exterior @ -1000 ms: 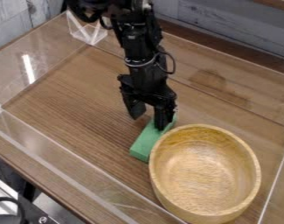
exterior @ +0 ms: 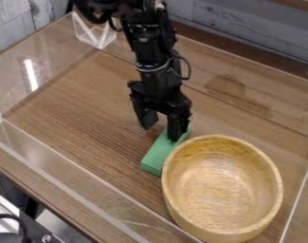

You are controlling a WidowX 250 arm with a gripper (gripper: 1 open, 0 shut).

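Note:
The black gripper (exterior: 161, 120) hangs at the centre, open, its two fingers low over the upper end of a green rectangular block (exterior: 156, 155). The block lies on the wooden table, partly hidden by the yellow bowl (exterior: 220, 204) at the lower right. Whether a finger touches the block cannot be told.
The wooden table (exterior: 67, 133) is clear to the left and behind the arm. A clear plastic container (exterior: 96, 28) stands at the back left, and a grey panelled wall is behind.

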